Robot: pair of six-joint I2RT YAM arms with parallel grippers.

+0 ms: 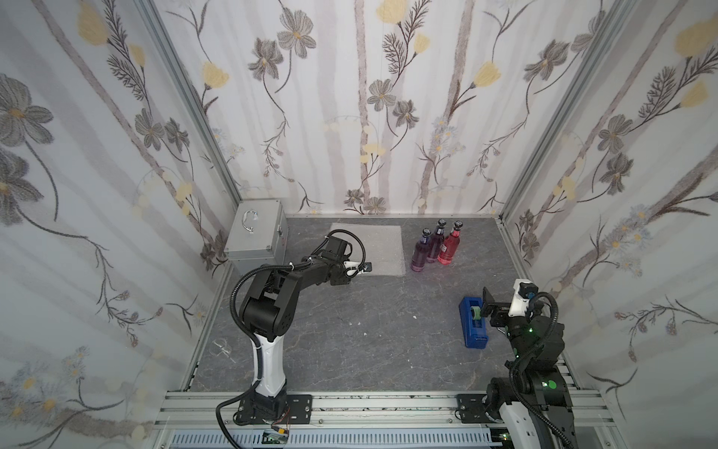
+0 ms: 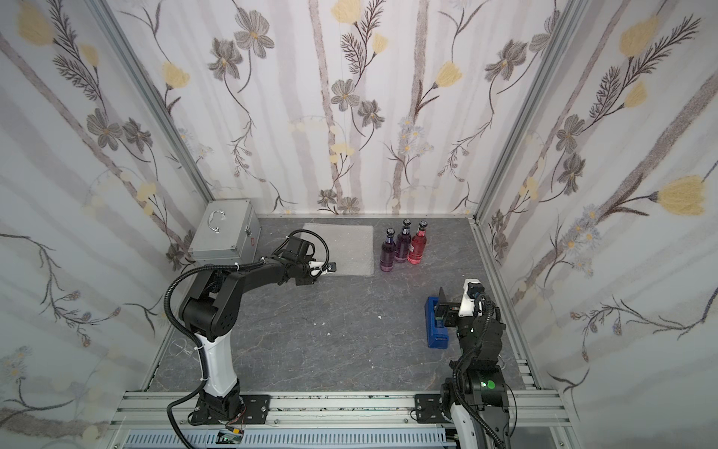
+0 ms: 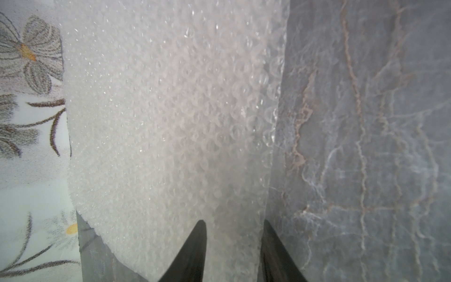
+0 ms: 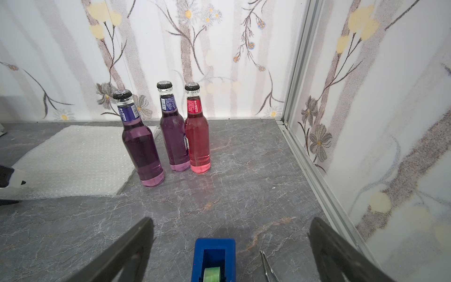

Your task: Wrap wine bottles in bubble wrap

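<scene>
A flat sheet of bubble wrap (image 1: 377, 243) lies at the back middle. My left gripper is over its edge, fingers part open and pointing at the wrap, which shows between them along with bare table; whether it touches is unclear. Just right of the sheet stand three upright bottles: a near purple one (image 4: 142, 150), another purple one (image 4: 174, 141) and a red one (image 4: 197, 141). My right gripper hovers open above the blue tape dispenser (image 1: 472, 333) at the front right, nothing between its fingers.
A silver case (image 1: 254, 228) sits at the back left. Metal tweezers or scissors (image 4: 267, 268) lie right of the dispenser. The front middle of the grey table (image 1: 374, 336) is clear. Patterned walls and metal rails enclose the workspace.
</scene>
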